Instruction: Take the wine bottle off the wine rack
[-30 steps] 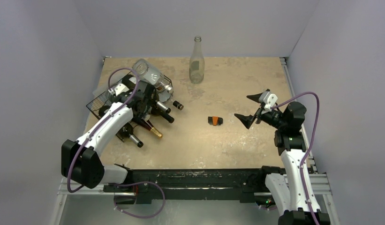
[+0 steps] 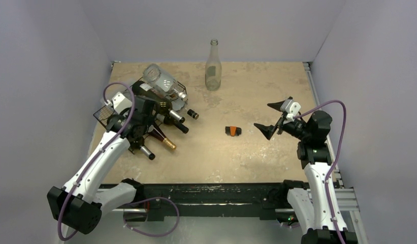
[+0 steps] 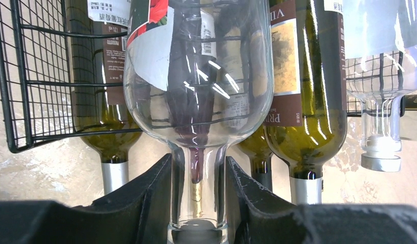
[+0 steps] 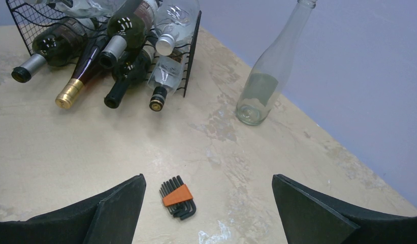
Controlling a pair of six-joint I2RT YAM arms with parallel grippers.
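Observation:
A clear glass bottle with a red-flower label fills the middle of the left wrist view. My left gripper is shut on its neck, one finger on each side. The bottle lies over the black wire rack and the bottles in it; whether it touches them I cannot tell. From above, the left arm hides most of this bottle. Far off at the right, my right gripper stands open and empty, its fingers wide apart.
Several bottles stay in the rack, including a dark green one and a gold-capped one. An empty bottle stands upright at the back. A hex key set lies mid-table. Much of the middle and right is bare.
My left arm and gripper have shifted left and a little toward the front in the top view. The right arm, upright bottle and hex key set are unmoved.

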